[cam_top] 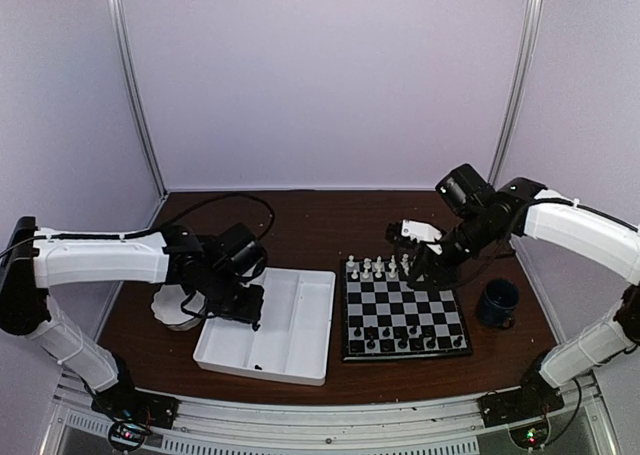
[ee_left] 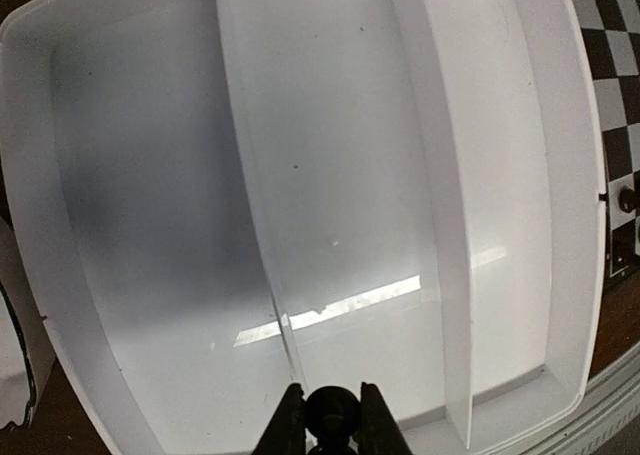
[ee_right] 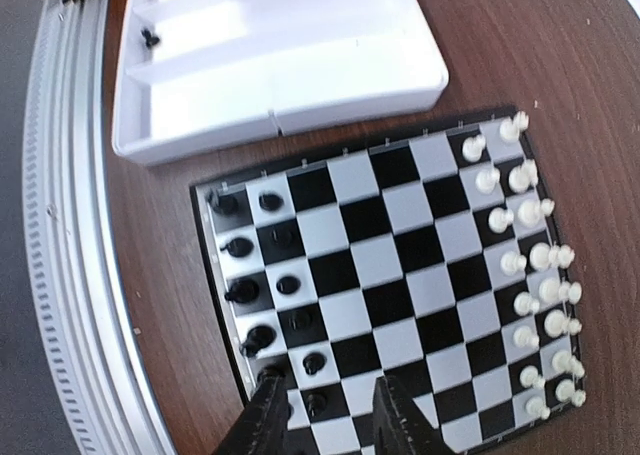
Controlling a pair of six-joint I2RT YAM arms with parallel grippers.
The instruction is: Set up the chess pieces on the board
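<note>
My left gripper [cam_top: 254, 321] is above the white tray [cam_top: 310, 320], shut on a black chess piece [ee_left: 332, 415] whose rounded end shows between the fingers. A second black piece [cam_top: 258, 367] lies in the tray near its front wall, also visible in the right wrist view. The chessboard [ee_right: 360, 260] carries white pieces [ee_right: 512, 263] in two rows along one side and black pieces [ee_right: 240, 290] in two rows along the opposite side. Over the board, my right gripper is part open with no piece gripped; its fingers overlap the black side in the right wrist view.
A dark blue mug [cam_top: 497, 302] stands right of the board. A white scalloped bowl [cam_top: 177, 307] sits left of the tray, partly behind the left arm. The table [cam_top: 320, 225] is clear along the back. Dividers split the tray into compartments.
</note>
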